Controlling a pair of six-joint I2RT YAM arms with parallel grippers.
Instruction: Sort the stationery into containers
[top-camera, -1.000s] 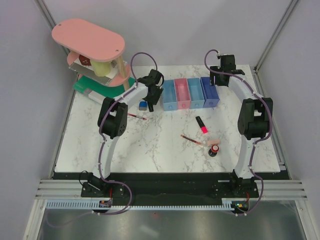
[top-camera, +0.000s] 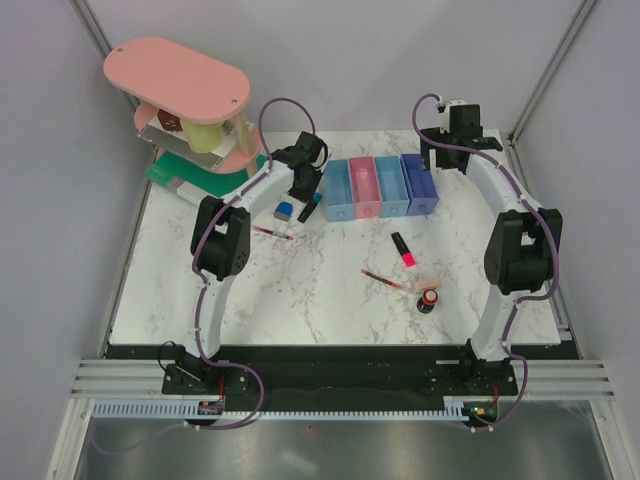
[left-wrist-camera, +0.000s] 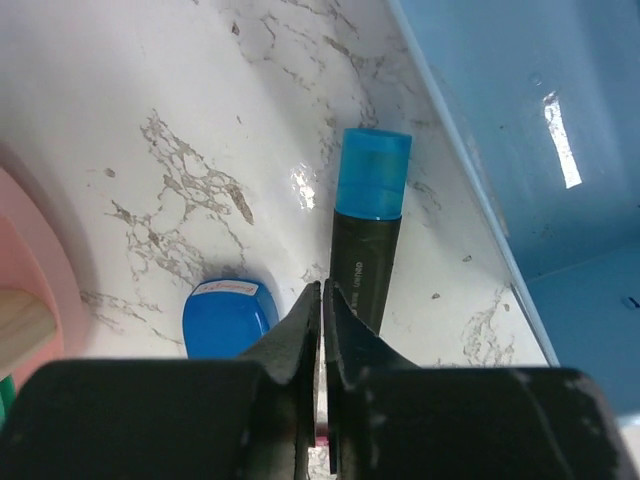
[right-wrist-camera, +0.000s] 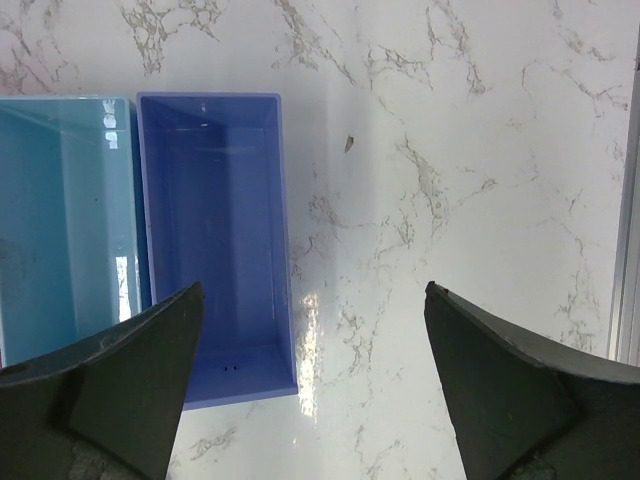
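A black marker with a blue end (left-wrist-camera: 365, 250) lies on the table beside the light blue bin (left-wrist-camera: 460, 130). Over its lower end are the tips of my left gripper, nearly together with a narrow gap; no object shows held. To the marker's left is a blue block-like item (left-wrist-camera: 228, 318). My right gripper stands wide open and empty above the dark blue bin (right-wrist-camera: 290, 250), which looks empty. A black-and-pink marker (top-camera: 402, 247), a red pencil (top-camera: 272, 233), another pencil (top-camera: 382, 279) and a pinkish eraser (top-camera: 427, 284) lie on the table.
Between the outer bins stand a pink bin (top-camera: 367, 208) and another light blue one (top-camera: 396, 208). A dark bottle with a red-rimmed top (top-camera: 427, 301) stands front right. A pink-topped shelf (top-camera: 178, 75) fills the back left. The front middle is clear.
The black marker now lies slanted, farther right and closer to the bins, its blue end showing. My left gripper has shifted slightly. My right gripper has moved a little to the right.
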